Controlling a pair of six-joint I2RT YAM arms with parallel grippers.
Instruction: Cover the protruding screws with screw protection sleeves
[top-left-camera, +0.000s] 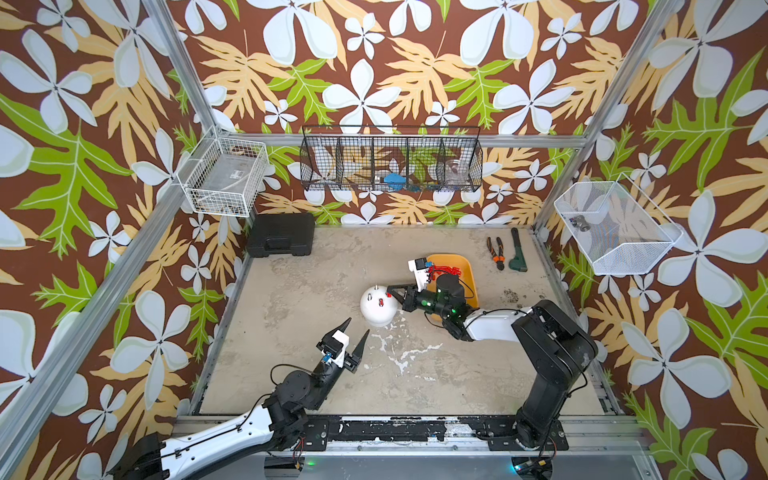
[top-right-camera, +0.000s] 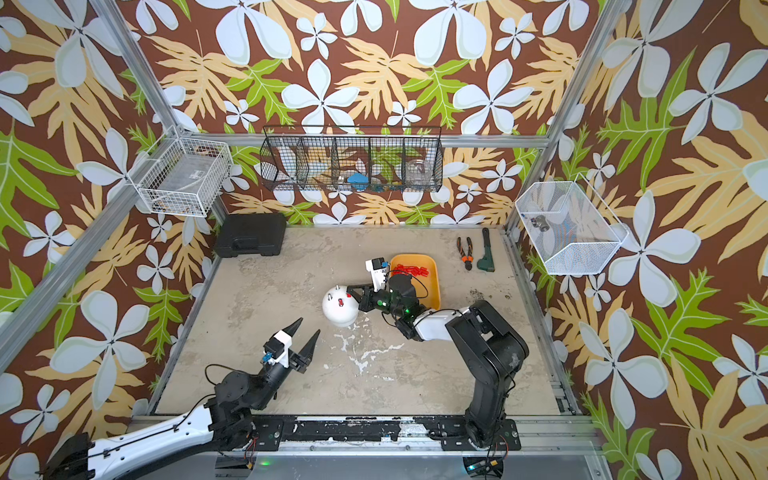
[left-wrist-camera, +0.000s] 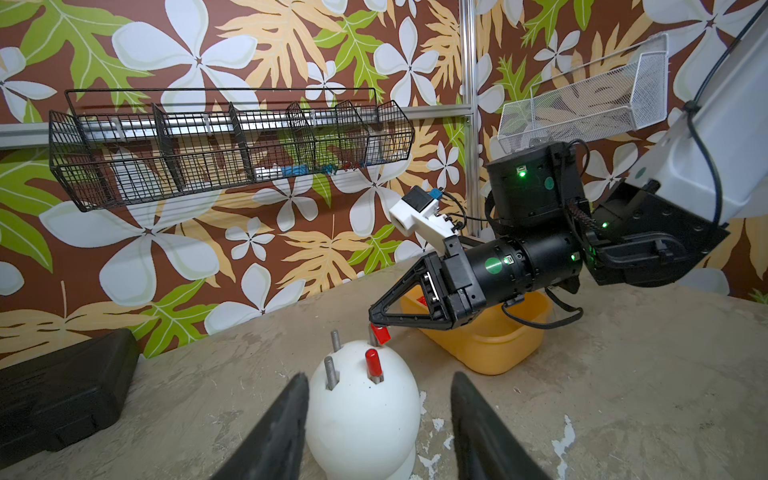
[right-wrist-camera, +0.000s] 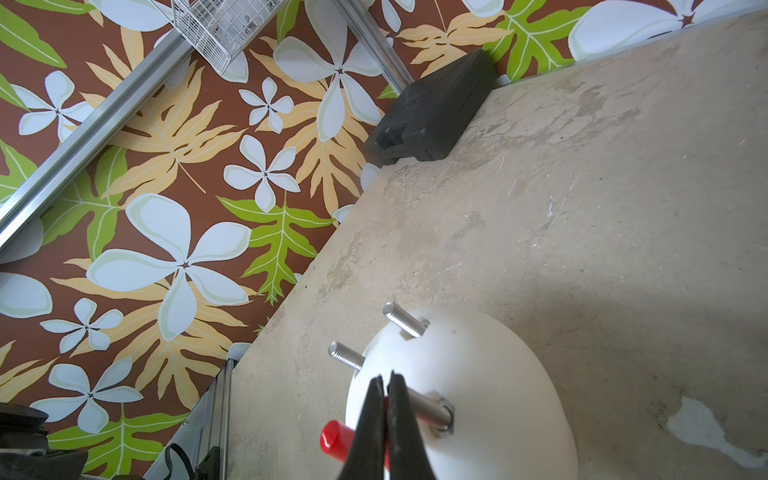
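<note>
A white dome (top-left-camera: 378, 312) with several upright screws stands mid-table. In the left wrist view, a red sleeve (left-wrist-camera: 373, 363) covers the front screw, while the left screw (left-wrist-camera: 330, 373) and a rear screw (left-wrist-camera: 336, 341) are bare. My right gripper is shut at the dome, with a second, tilted red sleeve (left-wrist-camera: 381, 334) at its fingertips. Beside that sleeve rises another bare screw (right-wrist-camera: 429, 408); the tips partly hide it in the right wrist view. Toward the front left, my left gripper (top-left-camera: 358, 327) is open and empty, apart from the dome.
Behind the right gripper, an orange tub (top-left-camera: 457, 268) holds more red sleeves. Pliers (top-left-camera: 496, 253) and a green-handled tool (top-left-camera: 517, 250) lie at the back right, a black case (top-left-camera: 280, 234) at the back left. The table left of the dome is clear.
</note>
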